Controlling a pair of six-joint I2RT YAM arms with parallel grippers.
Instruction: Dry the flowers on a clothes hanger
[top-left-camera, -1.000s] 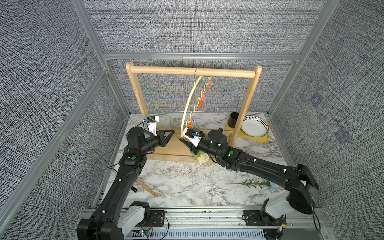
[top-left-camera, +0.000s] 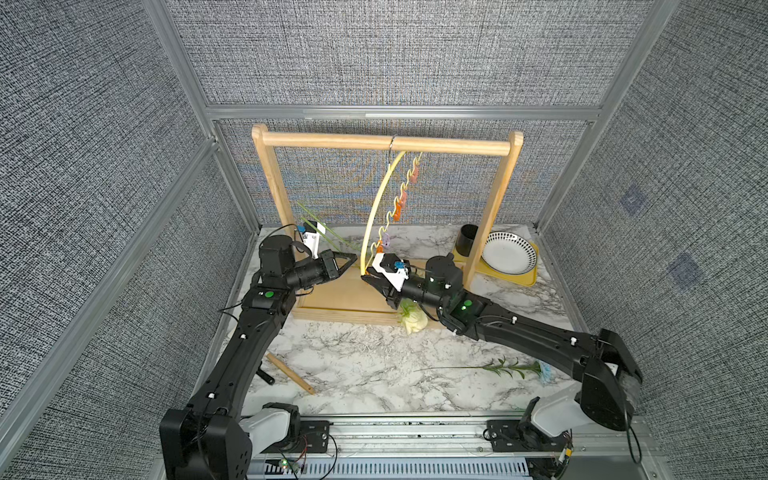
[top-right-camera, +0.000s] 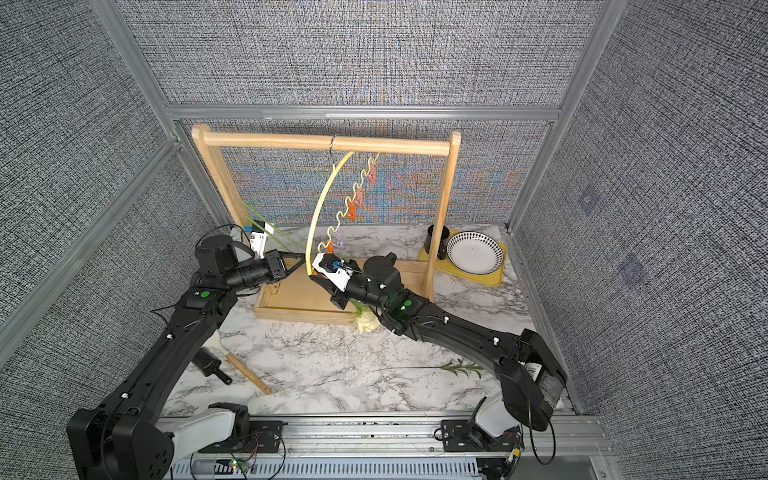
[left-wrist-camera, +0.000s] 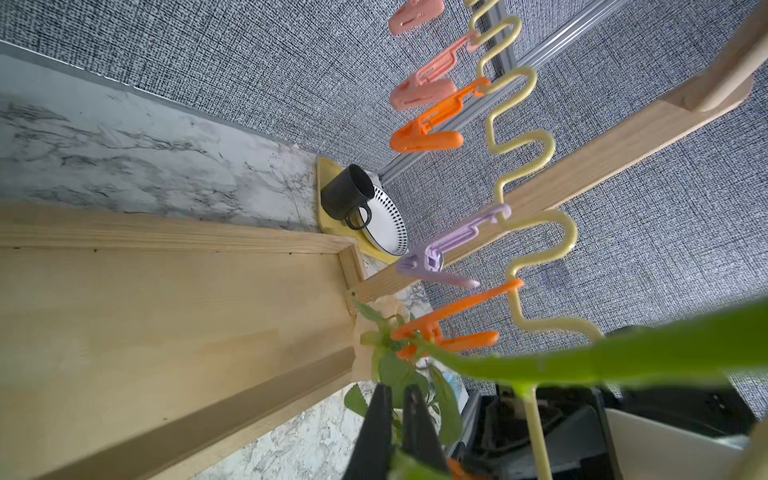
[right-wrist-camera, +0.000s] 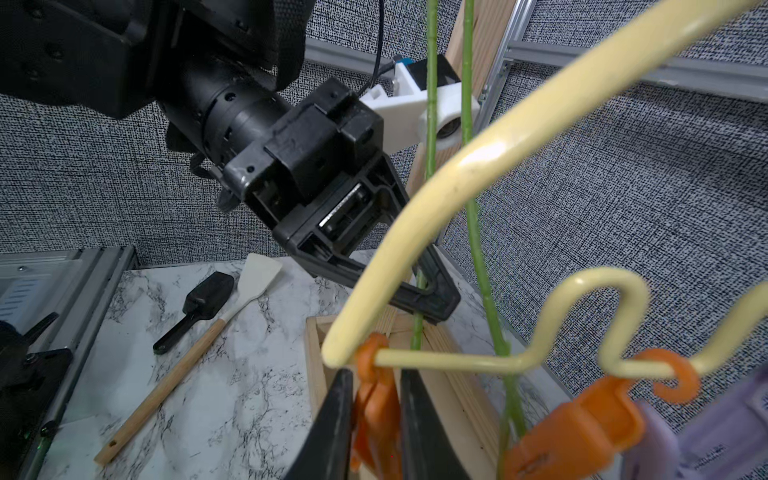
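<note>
A yellow wavy hanger with orange, pink and purple clips hangs from the wooden rack's bar. My right gripper has its fingers on both sides of an orange clip at the hanger's end; whether they press on it is unclear. Two long green stems cross behind the hanger. My left gripper is shut, with a green stem at its fingertips in the left wrist view. Low by the rack hangs a white flower. A second orange clip overlaps stem and leaves.
A blue flower lies at the front right. A spatula and a small black scoop lie at the left. A black mug and a plate stand back right. The front middle of the table is clear.
My left gripper has shifted slightly right and up, and the stems' upper ends have tilted along. The white flower has moved a little right.
</note>
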